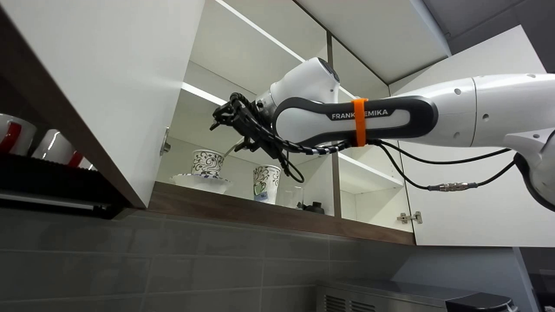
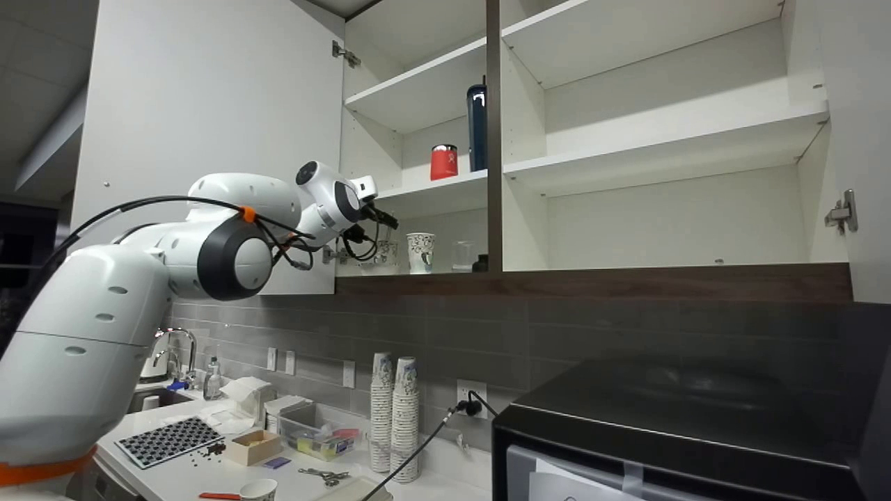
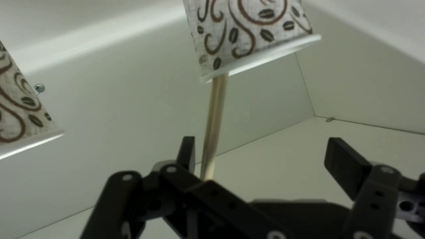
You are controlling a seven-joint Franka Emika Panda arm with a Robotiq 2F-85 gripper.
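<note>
A patterned paper cup (image 1: 207, 163) stands on a white plate or shallow bowl (image 1: 200, 183) on the cabinet's bottom shelf. From that cup (image 3: 255, 32) a thin wooden stick (image 3: 215, 119) pokes out past the rim. My gripper (image 1: 227, 137) is above the cup, open, its two fingers well apart. In the wrist view the stick's free end lies just beside the left of the two fingers (image 3: 186, 153), inside the wide gap of the gripper; whether they touch I cannot tell. The right finger is clear of everything.
A second patterned cup (image 1: 266, 184), a clear glass (image 1: 292, 196) and a dark object (image 1: 314, 208) share the shelf. Overhead in the second exterior view are a red tumbler (image 2: 444, 162) and dark bottle (image 2: 477, 125). An open door (image 1: 104, 78) flanks the left side.
</note>
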